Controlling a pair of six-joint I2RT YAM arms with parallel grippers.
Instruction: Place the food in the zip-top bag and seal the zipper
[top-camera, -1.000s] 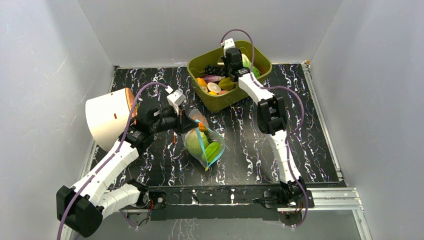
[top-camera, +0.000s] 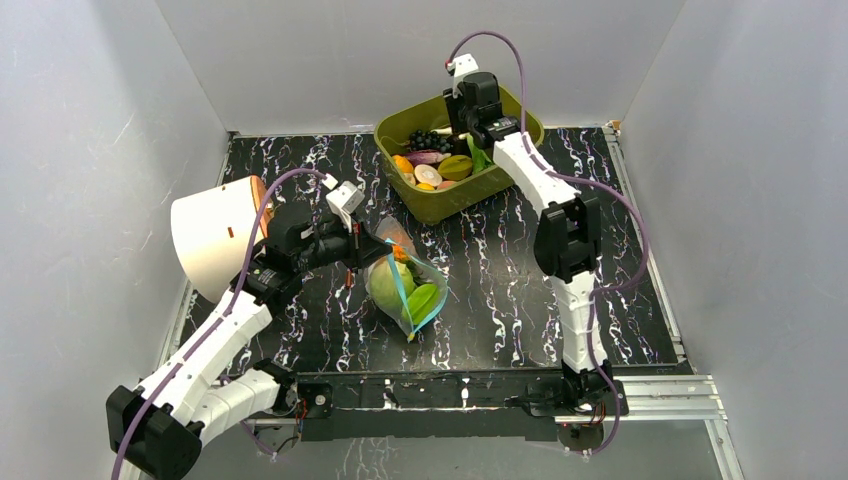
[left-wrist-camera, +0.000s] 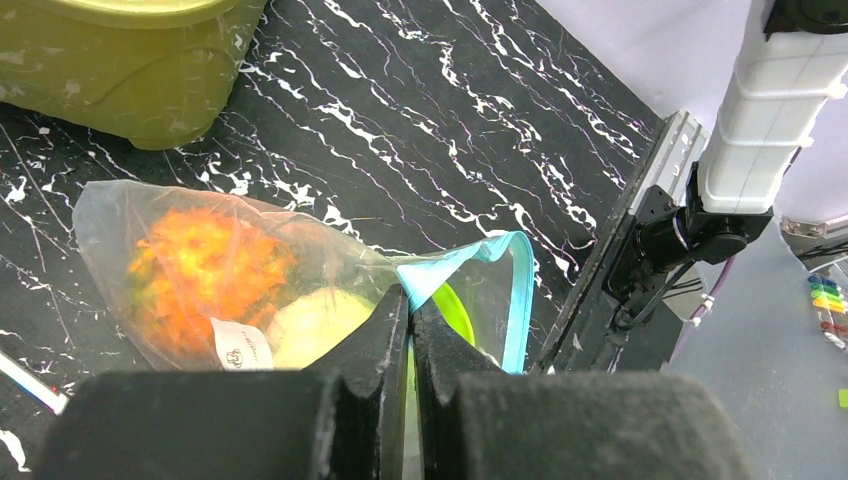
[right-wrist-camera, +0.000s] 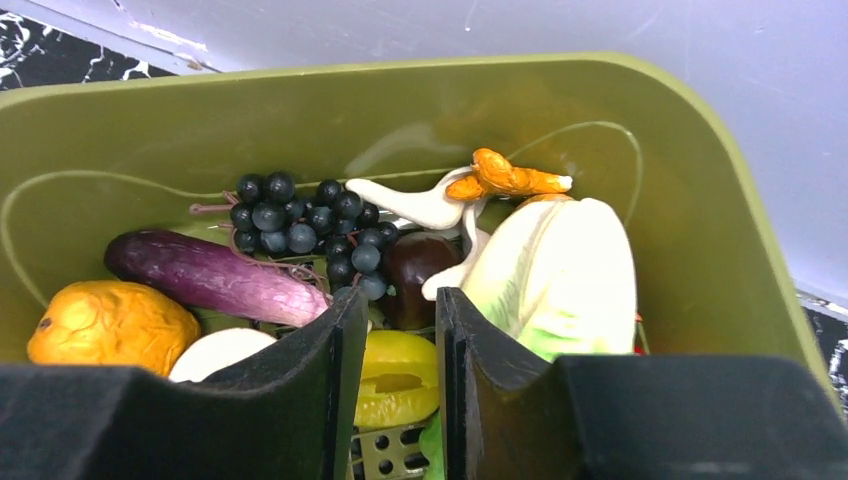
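Observation:
The zip top bag (top-camera: 400, 290) holds orange, pale and green food on the table. My left gripper is shut at the bag's blue zipper (left-wrist-camera: 450, 262), the strip rising from its fingertips. In the right wrist view my right gripper hangs part open over the green bin (right-wrist-camera: 420, 90), with no food clearly held. Below it lie grapes (right-wrist-camera: 300, 220), an eggplant (right-wrist-camera: 200, 270), a yellow pepper (right-wrist-camera: 395, 400), an orange fruit (right-wrist-camera: 110, 325), a pale leafy vegetable (right-wrist-camera: 555, 265) and white and orange pieces (right-wrist-camera: 505, 175).
A large white cylinder (top-camera: 210, 240) stands at the left behind my left arm. The marble table (top-camera: 500, 310) is clear right of the bag and in front of the bin. Walls surround the table.
My right arm has moved slightly back and right, rising over the bin from a second ago. The left arm and bag have barely moved.

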